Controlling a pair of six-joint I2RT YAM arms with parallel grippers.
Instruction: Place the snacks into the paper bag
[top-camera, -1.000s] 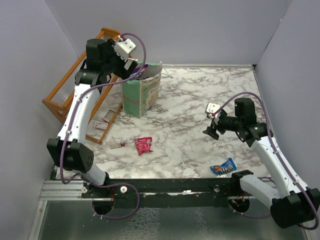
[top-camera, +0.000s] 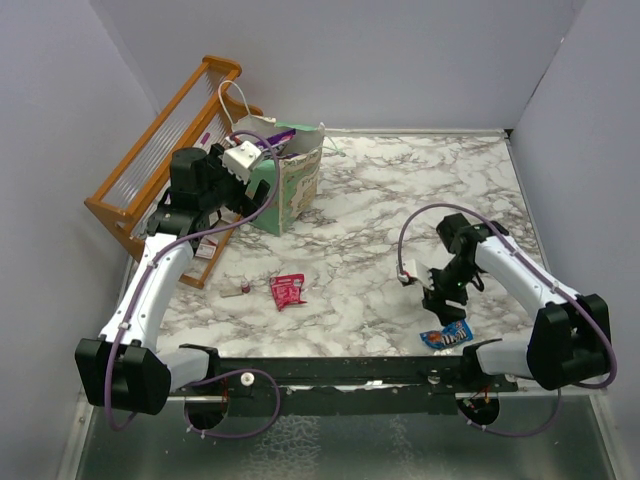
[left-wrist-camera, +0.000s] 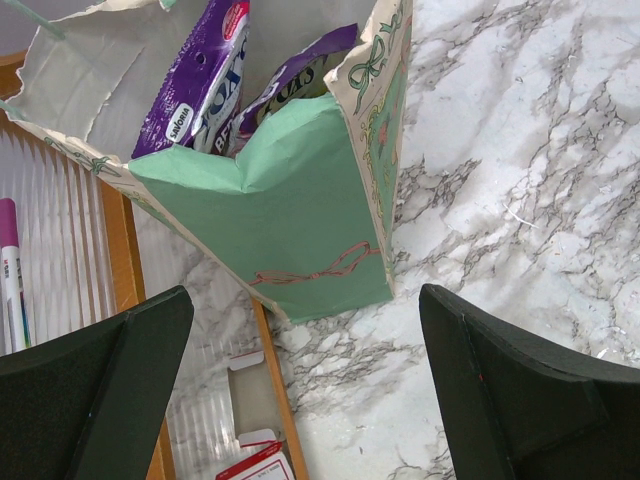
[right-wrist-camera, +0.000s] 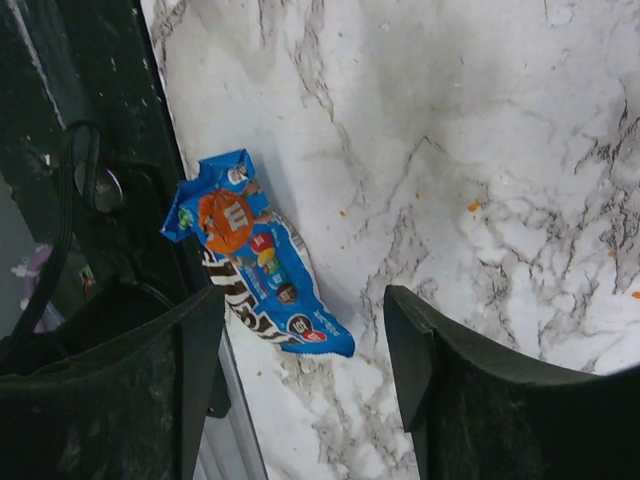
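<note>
The paper bag (top-camera: 288, 190), mint green with a printed pattern, stands upright at the back left. In the left wrist view two purple snack packets (left-wrist-camera: 203, 85) stick up inside its open mouth. My left gripper is open and empty, just in front of the bag. A blue snack packet (right-wrist-camera: 265, 265) lies flat by the table's front right edge. Above it, my right gripper has its fingers apart, and nothing shows gripped between them. A red-pink packet (top-camera: 288, 290) lies flat on the table, left of centre.
A wooden rack (top-camera: 160, 150) with clear panels leans beside the bag on the left. A small item (top-camera: 236, 288) lies left of the red-pink packet. The marble tabletop (top-camera: 380, 210) is clear in the middle and at the back.
My right gripper has come down and toward the front edge, over the blue packet. The left gripper has lowered from above the bag to its front side.
</note>
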